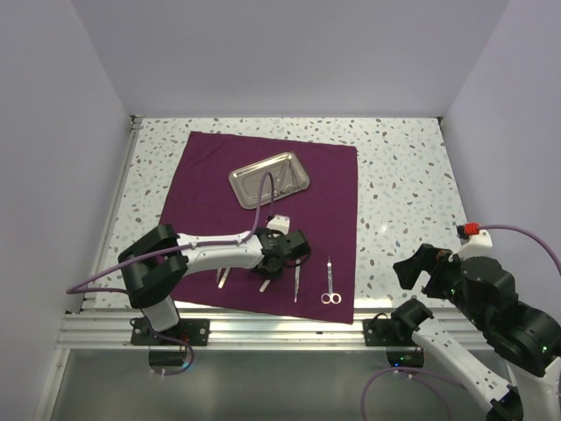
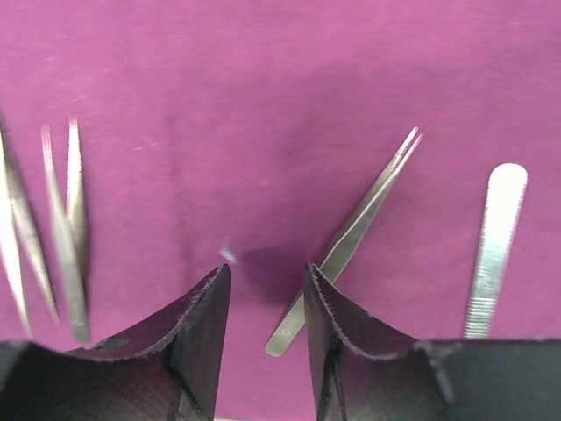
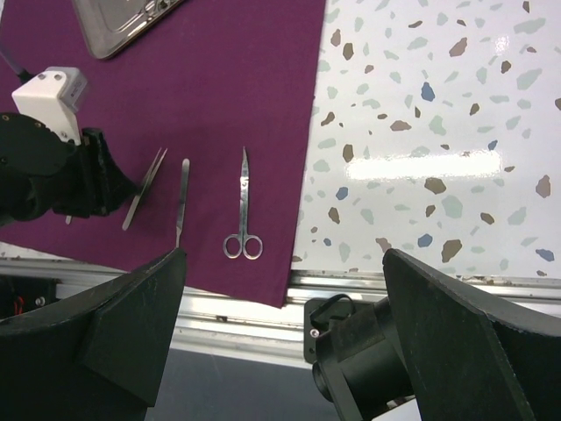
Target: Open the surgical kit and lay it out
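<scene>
Tweezers (image 2: pixel 355 228) lie slanted on the purple cloth in the left wrist view. Over them hovers my left gripper, its fingers partly open; the right finger (image 2: pixel 324 307) overlaps the tweezers' lower part, and the gap shows cloth and the tweezers' lower end. To the right is a flat metal handle, seen whole as a slim tool (image 3: pixel 183 202) in the right wrist view. Scissors (image 1: pixel 330 289) rest farthest right. More tweezers (image 2: pixel 66 228) lie at the left. The metal tray (image 1: pixel 247 195) still holds some instruments. My right gripper is open and empty, off the cloth.
The purple cloth (image 1: pixel 333 175) covers the table's left and middle. Speckled tabletop (image 1: pixel 403 193) is bare on the right. A metal rail (image 1: pixel 263 338) runs along the front edge. A purple cable (image 1: pixel 259 206) arches from the left gripper near the tray.
</scene>
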